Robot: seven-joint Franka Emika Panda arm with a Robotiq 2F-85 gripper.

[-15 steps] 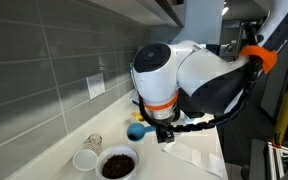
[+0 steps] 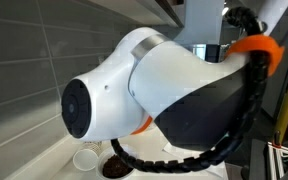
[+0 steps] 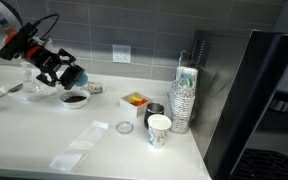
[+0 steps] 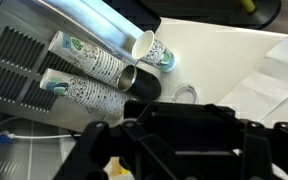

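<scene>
My gripper (image 3: pixel 61 68) is above the back left of the counter, shut on a blue cup-like piece (image 3: pixel 73 76) that looks tilted. Just below it stands a white bowl (image 3: pixel 74 103) with dark brown contents (image 3: pixel 75 98). In exterior view 1 the arm covers most of the frame and hides the fingers and the blue piece; the dark contents (image 2: pixel 115 168) show beneath the arm. A dark shape (image 4: pixel 189 125) fills the bottom of the wrist view at the fingers, so the grip itself is unclear there.
To the right are stacked paper cups (image 3: pixel 180 103), a dark metal cup (image 3: pixel 154 112), a patterned cup (image 3: pixel 158 131) and a tray of small coloured items (image 3: pixel 136 102). White paper (image 3: pixel 80 145) lies in front. A paper cup lies on its side beside the bowl.
The blue piece, visible at the gripper before, is now hidden there, and the bowl is partly covered.
</scene>
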